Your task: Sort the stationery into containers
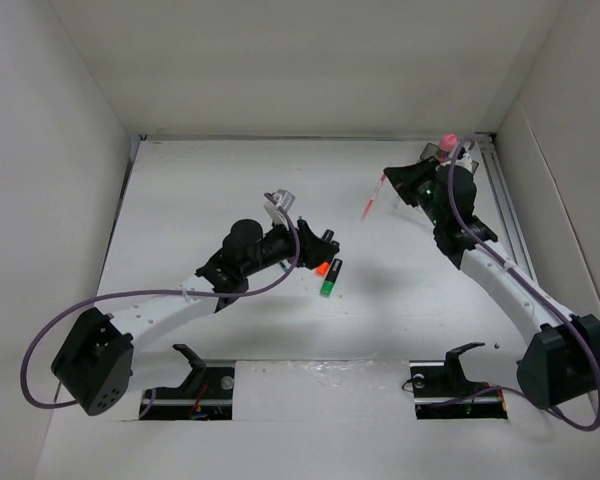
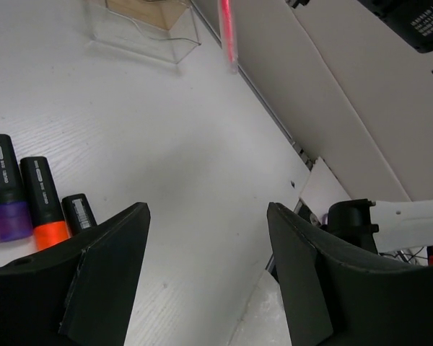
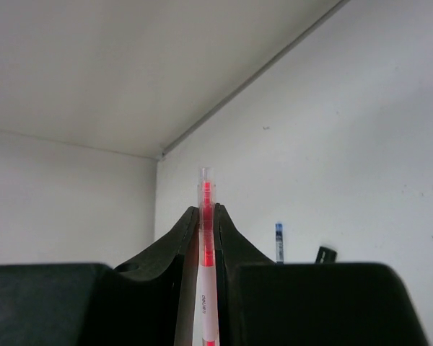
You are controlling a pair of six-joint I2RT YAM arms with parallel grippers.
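Note:
My right gripper is shut on an upright-looking red and white pen (image 1: 373, 196), lifted in front of the clear container (image 2: 144, 43) at the back right. My left gripper stands open above the markers: a purple one (image 2: 11, 216), an orange one (image 2: 50, 234) and a green one (image 1: 328, 282), their black caps showing in the left wrist view. A blue pen (image 3: 279, 241) lies farther off in the right wrist view; the left arm hides much of that area from above.
A pink object (image 1: 448, 143) stands at the container's back. Walls enclose the sides and back. The table (image 1: 200, 180) is clear at the back left and right of the markers.

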